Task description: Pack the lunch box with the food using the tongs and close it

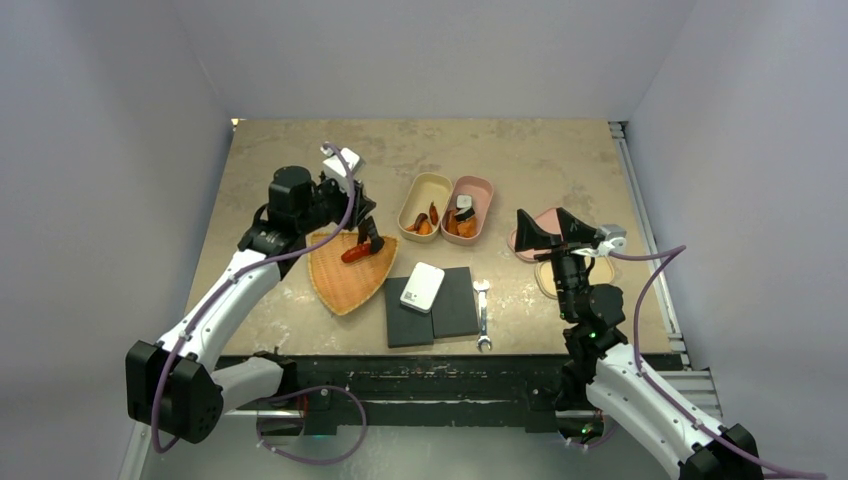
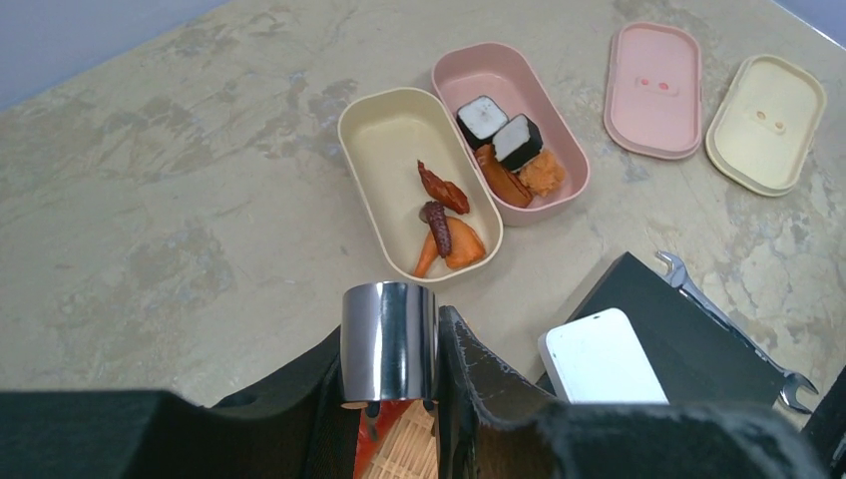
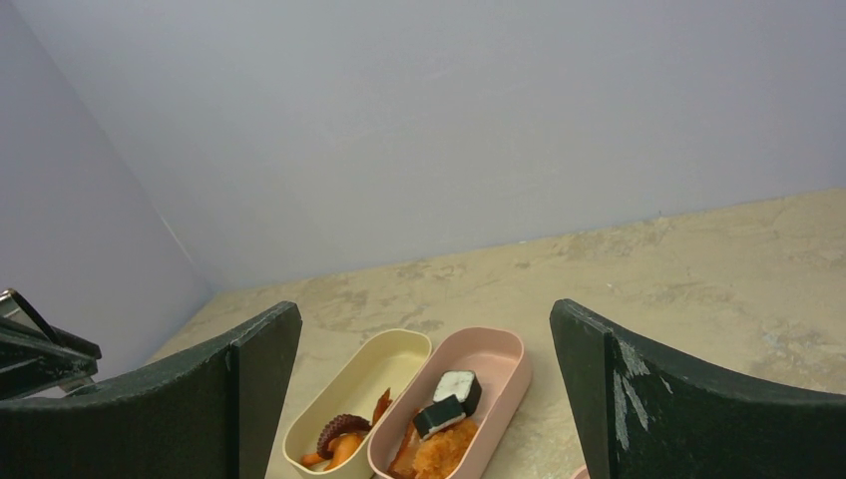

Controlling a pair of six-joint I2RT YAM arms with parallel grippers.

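Note:
A red sausage [image 1: 356,252] lies in the woven basket [image 1: 345,285] left of centre. My left gripper [image 1: 370,238] is well above the basket, its fingers part open around a shiny metal cylinder. In the left wrist view, a shiny metal cylinder [image 2: 389,344] covers much of the gap; sausage and wicker show between the fingers. The cream box [image 1: 413,205] holds several small food pieces near one end. Beside it, the pink box [image 1: 480,190] holds two rice pieces [image 2: 482,118] and fried food [image 2: 542,174]. My right gripper [image 1: 540,228] is open and empty, above the lids.
A pink lid [image 2: 653,90] and a cream lid [image 2: 766,125] lie at the right. Dark slabs [image 1: 455,305] bearing a white phone-like block [image 1: 422,288], and a wrench [image 1: 483,315], occupy the front middle. The back of the table is clear.

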